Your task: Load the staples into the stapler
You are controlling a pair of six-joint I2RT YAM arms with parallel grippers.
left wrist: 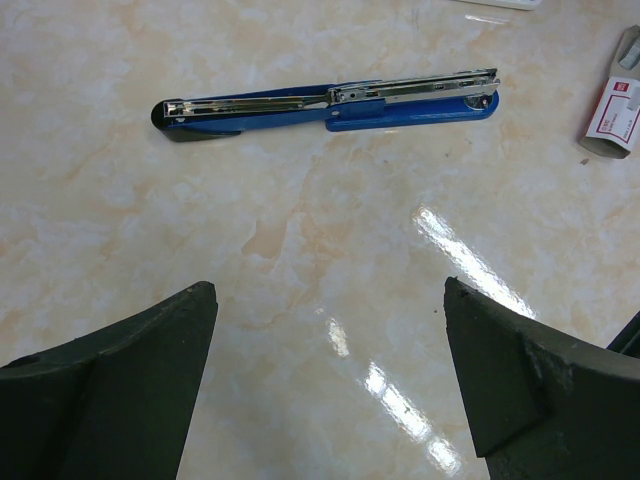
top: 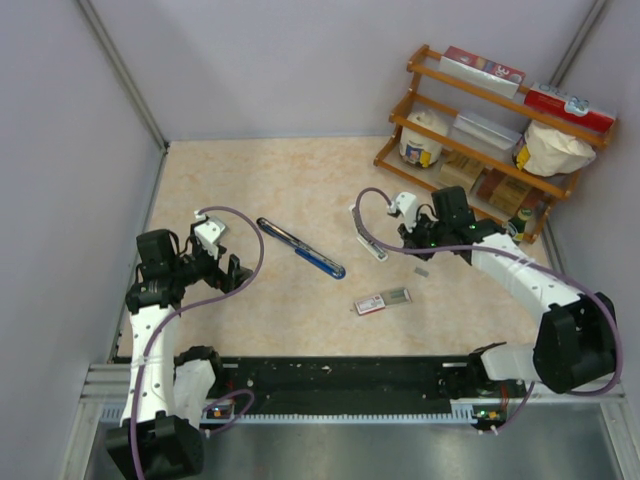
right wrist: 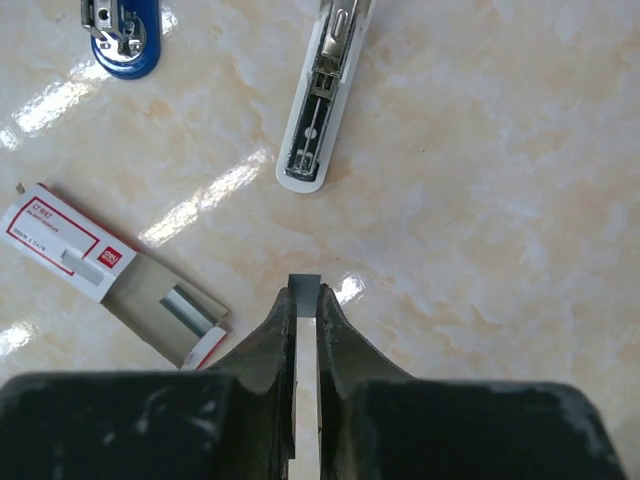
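Note:
A small grey staple strip (top: 421,272) lies on the table just in front of my right gripper (top: 416,250). In the right wrist view another strip (right wrist: 306,283) shows at the fingertips, whose fingers (right wrist: 338,350) stand close together with a narrow gap; it is held between them, off the table. The white stapler (right wrist: 298,180) lies beyond, its metal channel facing up. A long blue stapler (top: 318,262) lies mid-table, its metal channel also exposed. My left gripper is wide open over bare table, holding nothing.
An open red-and-white staple box (top: 371,304) lies near the front, a grey staple piece (right wrist: 188,310) inside it. A wooden shelf (top: 425,70) with boxes and tubs stands at the back right. The table between the left gripper and the staple box has the blue stapler on it.

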